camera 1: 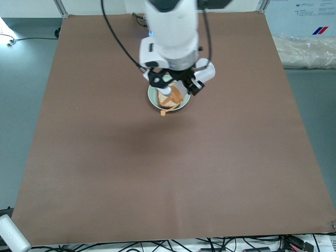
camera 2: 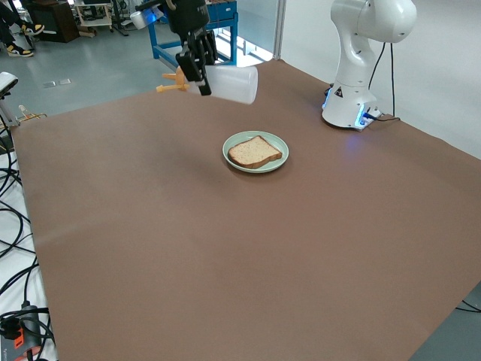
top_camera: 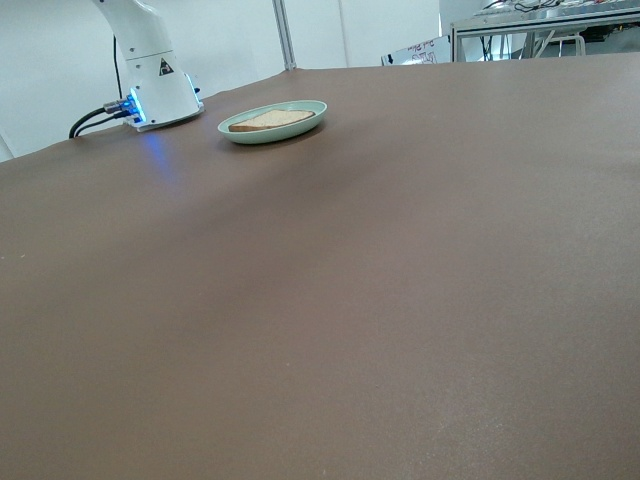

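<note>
A slice of bread (camera 2: 254,150) lies on a pale green plate (camera 2: 279,144); the top view shows the same bread (top_camera: 270,119) on its plate (top_camera: 308,106). My gripper (camera 2: 173,82), black and holding a white translucent bottle with an orange-tan cap, hangs in the air above the table. In the left view it partly covers the bread and plate. The fingers are shut on the bottle. The top view does not show the gripper.
The brown table (camera 2: 248,256) is bare around the plate. The arm's white base (top_camera: 163,98) stands at the table's edge with cables. Cables and equipment run along another edge.
</note>
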